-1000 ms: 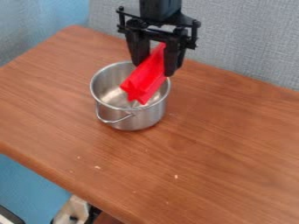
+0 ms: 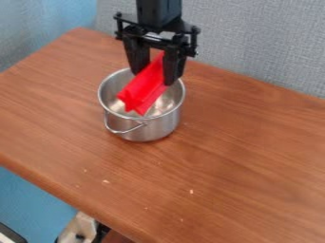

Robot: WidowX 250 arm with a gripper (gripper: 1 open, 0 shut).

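My black gripper (image 2: 156,56) is shut on a red elongated object (image 2: 143,87), which hangs tilted down and to the left from between its fingers. The lower part of the red object is over or inside a silver metal pot (image 2: 158,125) with a wire handle, standing on the wooden table (image 2: 229,171). Whether the red object touches the pot's bottom cannot be told.
The table is clear to the left, right and front of the pot. A grey textured wall (image 2: 267,47) stands behind it. Beyond the table's front left edge are a blue surface (image 2: 26,199) and some small unclear items.
My gripper has moved left with the red object, which now sits further left over the pot. The pot stays in place.
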